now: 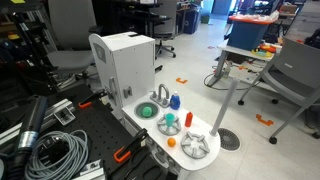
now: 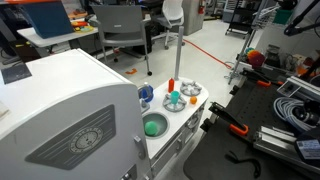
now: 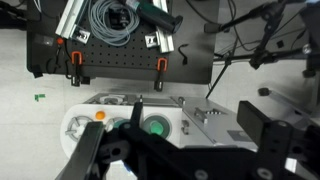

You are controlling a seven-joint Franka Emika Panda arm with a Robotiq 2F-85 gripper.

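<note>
On a white play-kitchen counter (image 1: 205,153) sits a sink with a round green ball (image 1: 147,110) in it and a grey tap (image 1: 163,90) behind. A blue item (image 1: 175,102) is near the tap. Farther right, a teal item (image 1: 170,119) rests on one burner, with a red bottle (image 1: 189,120) behind it. Near the front edge lies a small orange ball (image 1: 171,142), beside the second burner (image 1: 195,146). In the wrist view my gripper has its dark fingers wide apart, open and high above the counter; no object shows between them at finger height.
A tall white cabinet (image 1: 124,65) stands at the counter's left end. Along the front runs a black perforated table (image 1: 98,125) carrying a coiled cable (image 1: 60,155) and orange-handled clamps (image 1: 130,148). A grey chair (image 1: 295,80) is behind on the right.
</note>
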